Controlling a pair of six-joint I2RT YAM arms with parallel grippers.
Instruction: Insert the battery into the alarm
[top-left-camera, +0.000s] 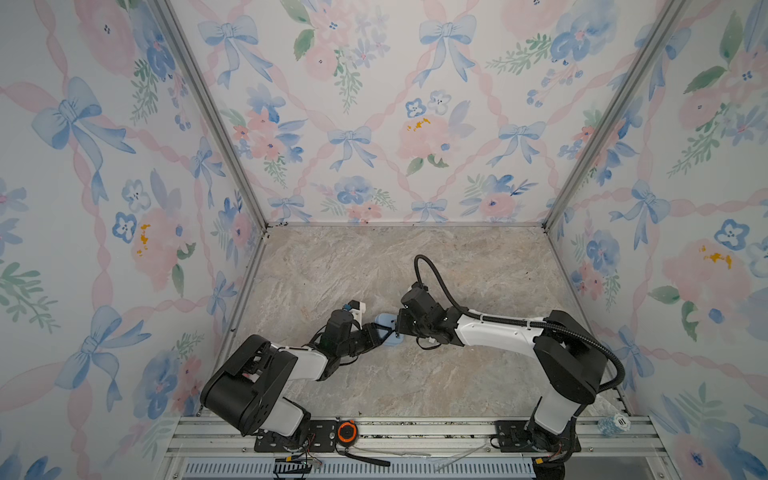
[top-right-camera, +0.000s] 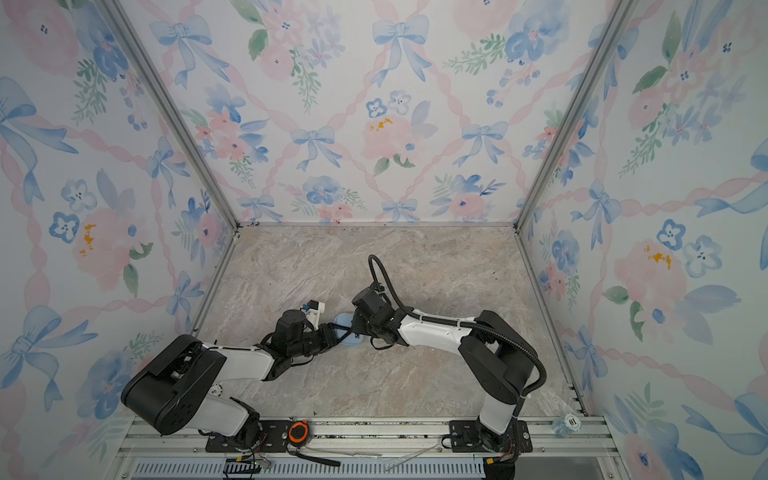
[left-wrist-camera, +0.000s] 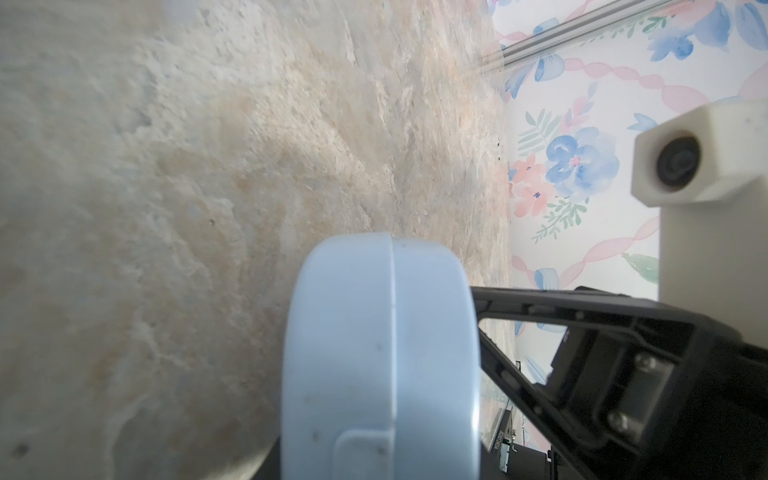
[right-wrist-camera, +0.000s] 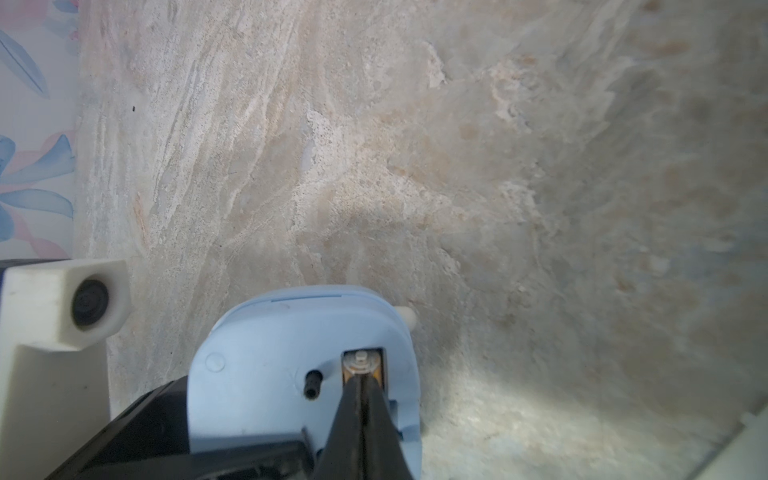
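A light blue alarm (right-wrist-camera: 264, 360) is gripped by my left gripper (top-left-camera: 387, 329), whose dark finger (right-wrist-camera: 240, 462) lies across its back in the right wrist view. The back faces my right gripper. In the alarm's narrow slot sits a battery (right-wrist-camera: 361, 364), its metal end and a copper-coloured side showing. My right gripper is shut, its fingertips together over the slot and hiding the battery's lower part. Whether the tips touch the battery cannot be told. Only the alarm's rounded edge (left-wrist-camera: 380, 344) appears in the left wrist view.
Bare stone-patterned tabletop (top-left-camera: 344, 256) surrounds both arms, with open room behind and in front. An orange round item (top-left-camera: 346, 432) rests on the front rail. Patterned walls close off the back and sides.
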